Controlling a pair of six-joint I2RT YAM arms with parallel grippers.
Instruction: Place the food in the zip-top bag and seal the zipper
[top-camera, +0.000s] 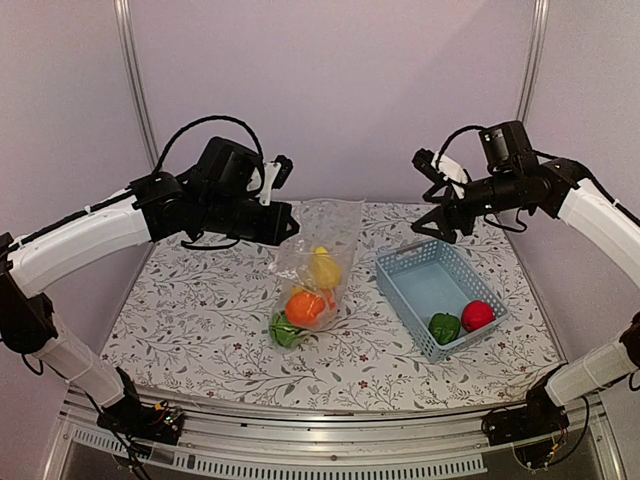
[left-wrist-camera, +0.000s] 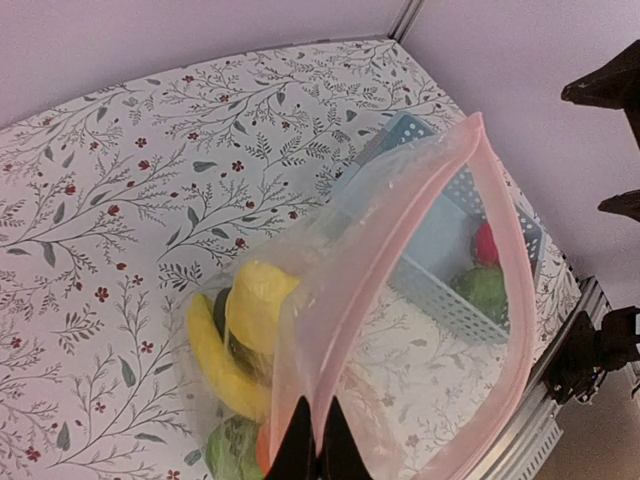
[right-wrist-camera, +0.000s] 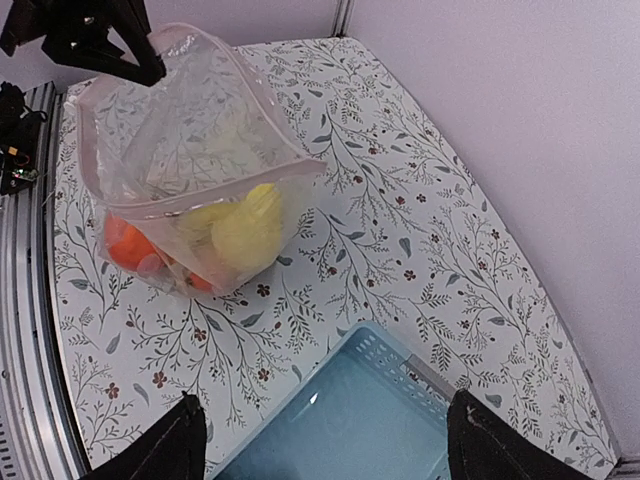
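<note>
The clear zip bag (top-camera: 322, 230) stands open at mid-table, holding yellow food (top-camera: 325, 268), an orange piece (top-camera: 305, 307) and greens (top-camera: 284, 330). My left gripper is shut on the bag's rim, which runs pink up from its fingertips in the left wrist view. My right gripper stands open over the blue basket (top-camera: 390, 292), apart from the bag. The basket holds a green pepper (top-camera: 445, 327) and a red round item (top-camera: 478, 315).
Patterned table surface (top-camera: 180, 320) is clear to the left of the bag and behind the basket. Pale walls bound the sides and back; a metal rail runs along the front edge.
</note>
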